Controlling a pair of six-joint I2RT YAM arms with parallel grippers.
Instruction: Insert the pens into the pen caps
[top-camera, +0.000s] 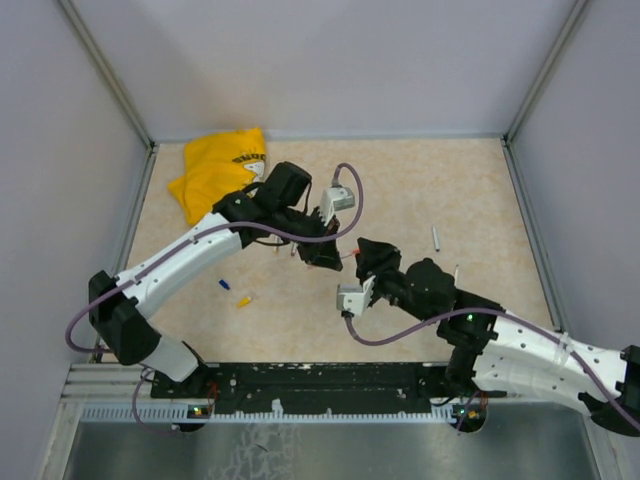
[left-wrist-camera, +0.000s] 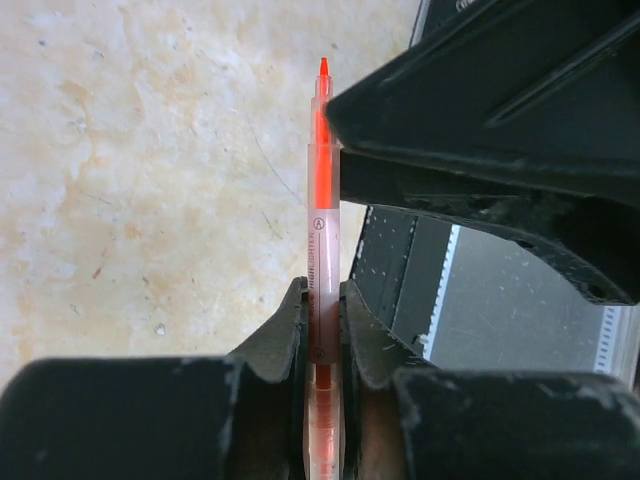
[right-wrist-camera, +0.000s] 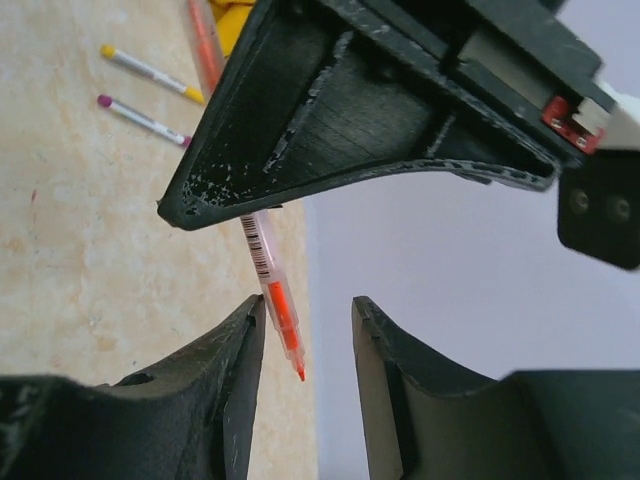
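Observation:
An orange-red pen (left-wrist-camera: 323, 250) with a clear barrel is held upright in the left wrist view between the fingers of my left gripper, which is shut on it. Its tip points past the black finger of the other gripper. In the right wrist view the same pen (right-wrist-camera: 277, 300) hangs tip down just beyond my right gripper, whose fingers are part open with nothing clearly between them; the pen looks behind their gap. In the top view both grippers meet over the middle of the table.
A yellow cloth (top-camera: 215, 170) lies at the back left. Loose markers (right-wrist-camera: 150, 70), a blue piece (top-camera: 225, 284), a yellow piece (top-camera: 243, 301) and white pens (top-camera: 435, 238) lie on the table (top-camera: 400, 180). The back middle is clear.

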